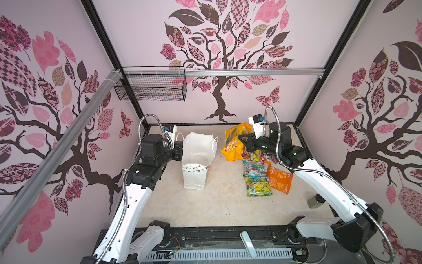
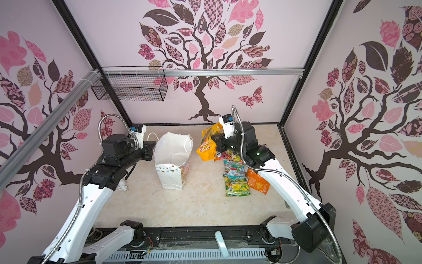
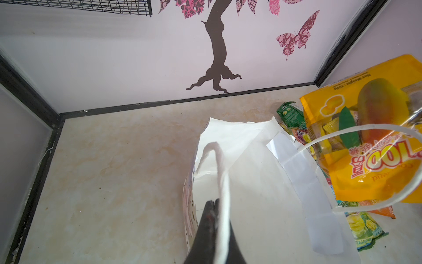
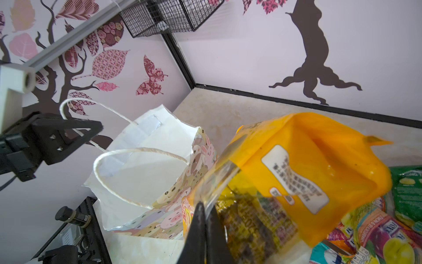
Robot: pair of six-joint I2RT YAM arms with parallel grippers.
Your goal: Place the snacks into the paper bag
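Observation:
The white paper bag (image 1: 194, 176) stands upright with its mouth open, left of centre. My left gripper is shut at its left side, where a white handle (image 3: 223, 189) crosses the fingers; whether they pinch it I cannot tell. A yellow mango snack packet (image 4: 290, 176) hangs from my right gripper, which is shut on its edge. That packet is raised to the right of the paper bag, apart from it. Beneath it lie a yellow-green packet (image 1: 258, 188), a teal packet (image 1: 255, 169) and an orange packet (image 1: 279, 179).
A green packet (image 4: 406, 193) and a purple one (image 4: 386, 239) lie farther back. The second handle (image 4: 140, 150) arches over the bag's opening on the right. A wire basket (image 1: 151, 87) hangs on the back wall. Front table space is clear.

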